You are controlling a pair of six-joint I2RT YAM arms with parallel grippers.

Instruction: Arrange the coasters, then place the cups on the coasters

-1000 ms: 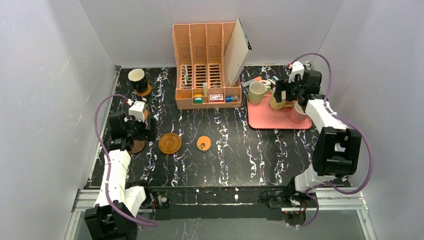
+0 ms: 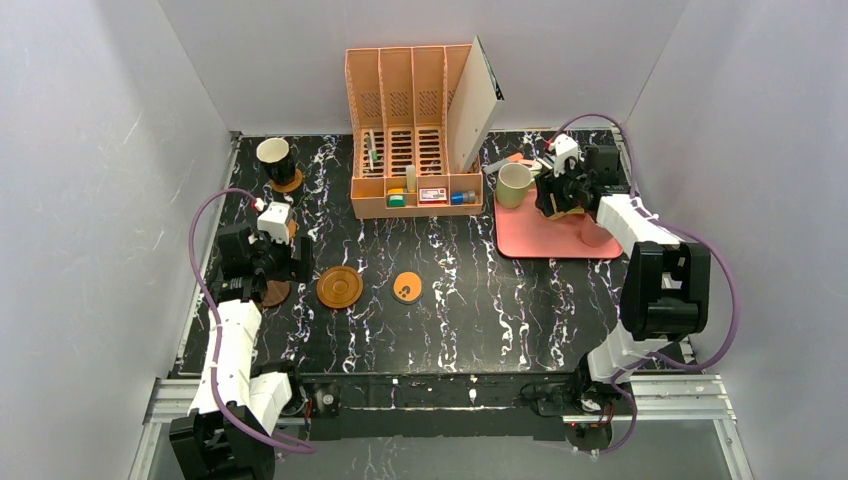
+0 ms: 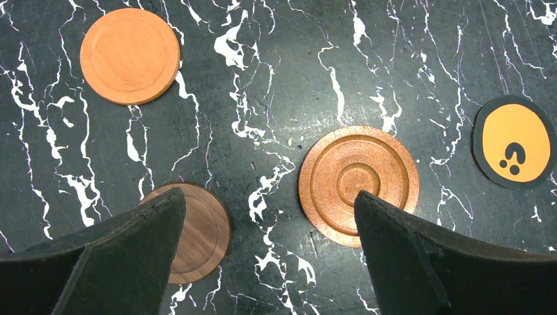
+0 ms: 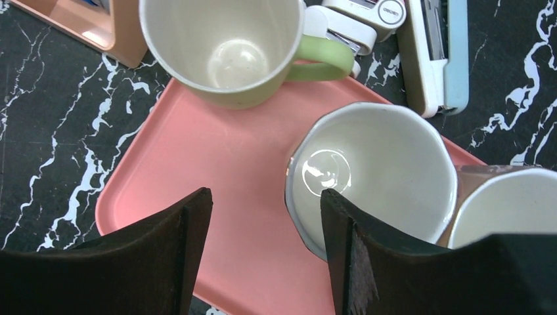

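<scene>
My right gripper stands part open above the pink tray [image 4: 190,164], holding nothing. One of its fingers [image 4: 345,243] overlaps the near rim of a pale-lined cup [image 4: 387,157]; contact cannot be told. This cup, yellowish in the top view, sits between a green cup [image 4: 243,98] and a pink cup [image 2: 594,232]. Over the left side, my left gripper hangs open and empty. Below it lie a grooved brown coaster [image 3: 322,174], a dark wood coaster [image 3: 203,230], a lighter wood coaster [image 3: 130,56] and an orange paw coaster [image 3: 499,134].
At the back left, a black cup [image 2: 272,160] stands on a coaster [image 2: 290,184]. An orange organizer [image 2: 415,207] holds small items at the back centre. Staplers [image 4: 420,59] lie behind the tray. The middle and front of the table are clear except for the grooved brown coaster and the orange paw coaster.
My right gripper has moved left and slightly toward the front, over the yellowish cup, which it now mostly covers in the top view. The left arm has stayed still.
</scene>
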